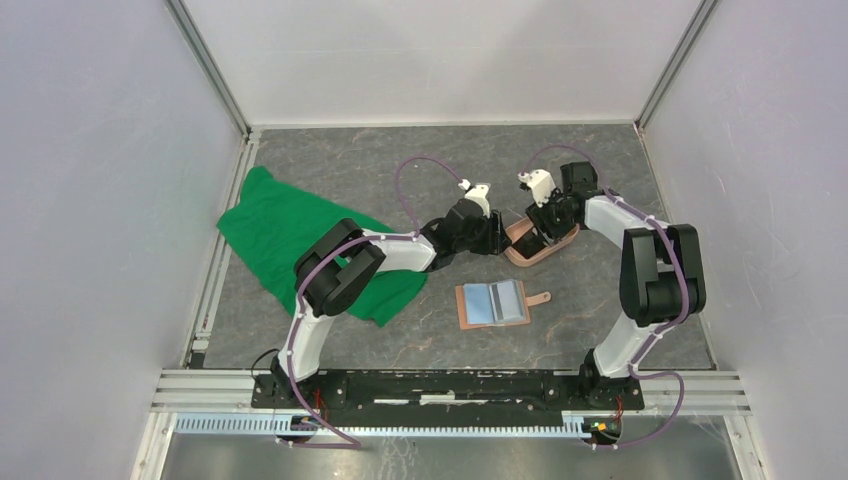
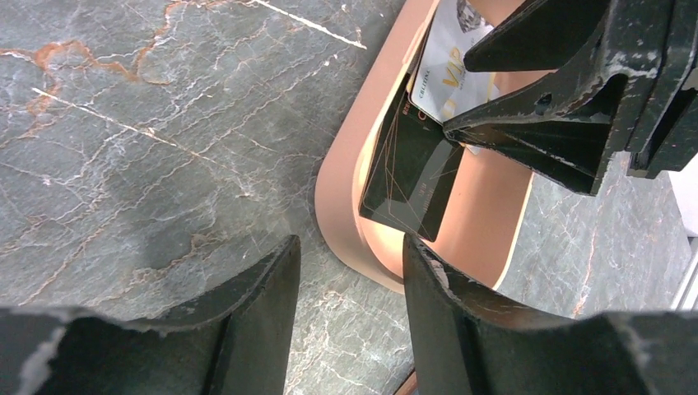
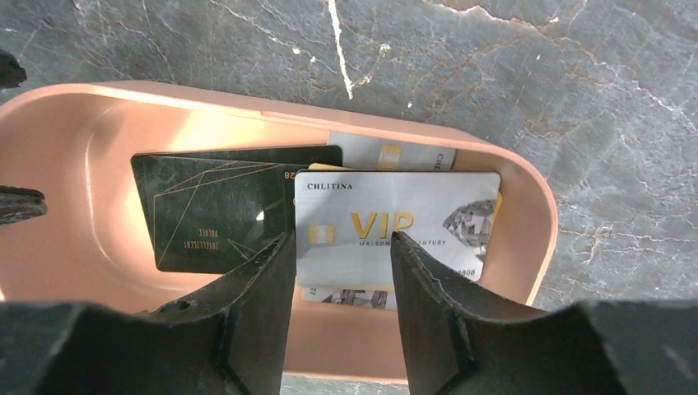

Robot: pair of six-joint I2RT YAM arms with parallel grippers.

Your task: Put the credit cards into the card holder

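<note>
Several cards lie overlapping in a peach oblong tray [image 1: 521,261]. A silver VIP card [image 3: 370,206] sits on top at one end, and a black card [image 3: 218,222] lies partly under the pile towards the other end. My right gripper is open over the VIP card's lower edge, its fingers apart with nothing seen gripped. My left gripper stands open at the tray's near end; one fingertip overlaps the rim in view, and contact cannot be told. The card holder [image 1: 478,303], blue and grey, lies spread open in front of the tray.
Under the holder is a brown board [image 1: 462,318] with a handle [image 1: 540,298]. A green cloth [image 1: 290,230] covers the left part of the table, partly beneath my left arm. Both grippers are close together at the tray. The table behind them is clear.
</note>
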